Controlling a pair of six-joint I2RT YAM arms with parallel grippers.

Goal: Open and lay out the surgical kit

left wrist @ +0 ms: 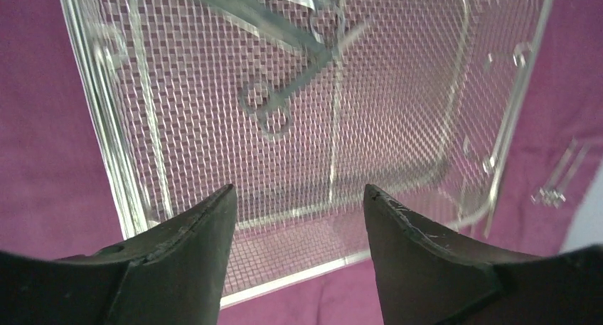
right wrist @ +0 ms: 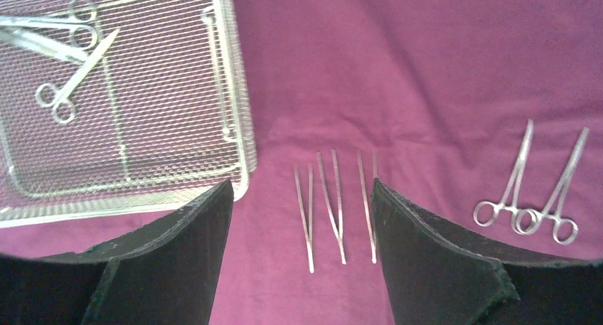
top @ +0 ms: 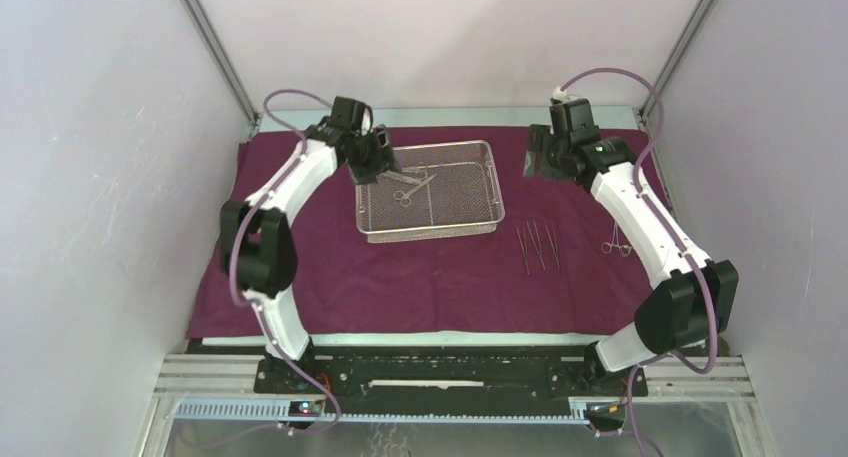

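A wire mesh tray (top: 375, 235) stands on the maroon cloth, a little left of centre. Inside lie a small pair of scissors (right wrist: 79, 76) and other metal instruments (right wrist: 44, 44) that overlap at its far left. My left gripper hangs open over the tray's left part, nothing between its fingers. Open and empty too, my right gripper is above the cloth to the right of the tray. Three tweezers (right wrist: 332, 208) lie side by side on the cloth. Two ring-handled clamps (right wrist: 506, 183) rest farther right, partly hidden by the right arm in the top view.
The maroon cloth (top: 430, 292) is bare in front of the tray and between tray and right gripper. Walls (top: 770, 177) flank the table on both sides. A purple hose (top: 690, 277) runs along the right arm.
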